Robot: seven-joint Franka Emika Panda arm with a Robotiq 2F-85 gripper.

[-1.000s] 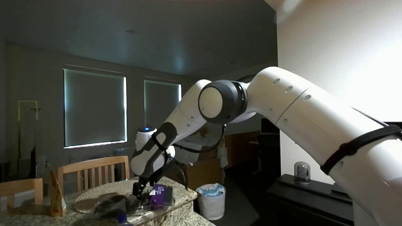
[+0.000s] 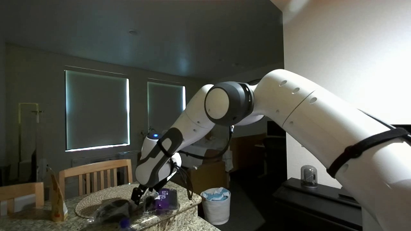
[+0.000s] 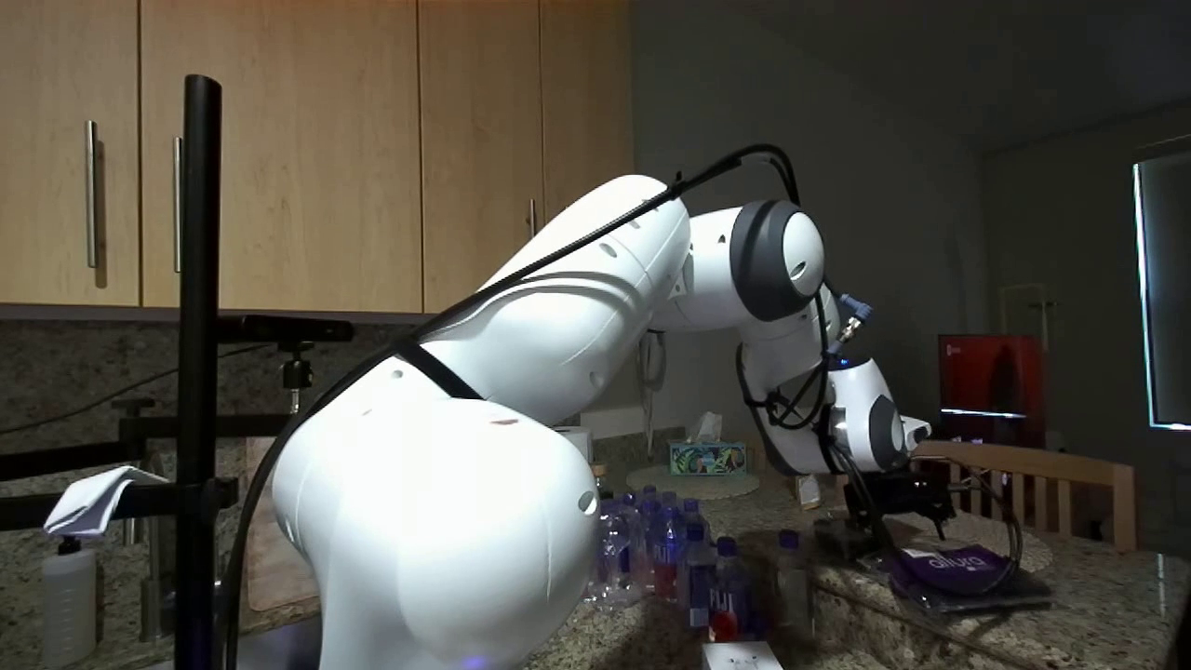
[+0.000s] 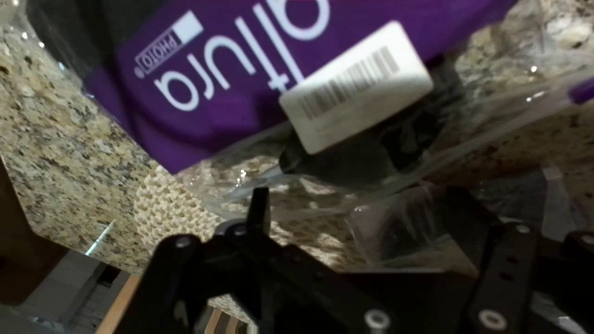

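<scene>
A purple package (image 4: 234,72) with white "altura PHOTO" lettering lies in clear plastic on the granite counter, a white barcode label (image 4: 356,86) across it. Beside it, a second clear bag (image 2: 111,211) holds something dark. Low over these two, my gripper (image 2: 144,194) is tilted, and in exterior view 2 it appears just left of the purple package (image 3: 955,569). The wrist view shows the fingers open, one dark finger (image 4: 259,208) standing below the package's plastic edge. No object is visibly held. What lies under the gripper body is hidden.
A round woven placemat (image 2: 88,206) lies behind the bags. An upright yellowish packet (image 2: 57,200) stands at the left. Several bottles (image 3: 670,547) crowd the counter nearer the arm's base. Wooden chairs (image 2: 96,173) line the far side; a white bin (image 2: 216,208) stands off the counter's end.
In exterior view 1 the gripper has swung slightly left and tilted from a steeper downward pose. The wrist has shifted a little to the right. The plastic around the purple package looks rearranged near the fingers.
</scene>
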